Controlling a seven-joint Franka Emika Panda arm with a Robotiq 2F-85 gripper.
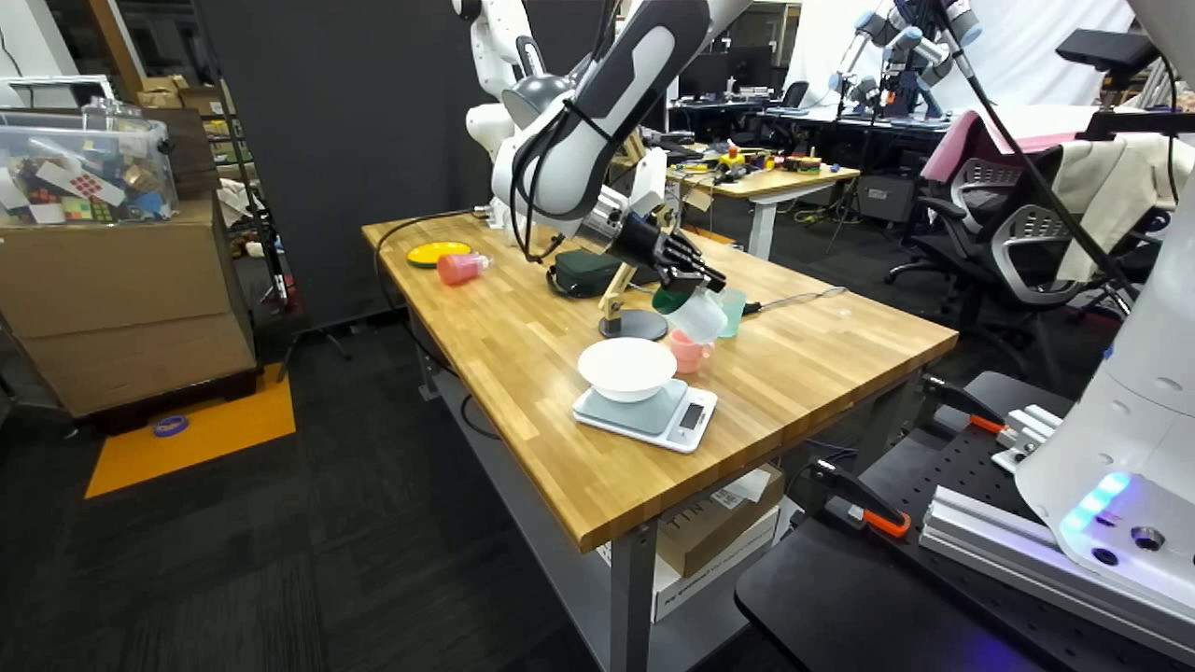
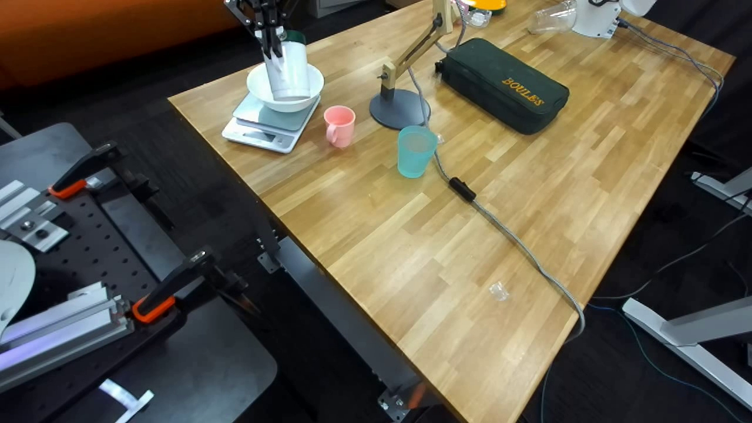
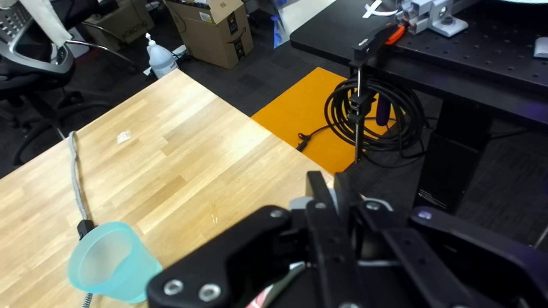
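Observation:
A white container with a green end is held tilted in the air, with my gripper shut on it. In exterior view 2 the same white container overlaps the white bowl, my gripper at its upper left side. Exterior view 1 shows it to the right of the bowl, above the pink mug. That bowl rests on a grey kitchen scale. In the wrist view my gripper's dark fingers stand close together and hide most of the container.
A teal cup stands past the pink mug, beside a lamp base and a grey cable. Farther along lie a dark green case, a pink bottle and a yellow plate. The near right table area is mostly clear.

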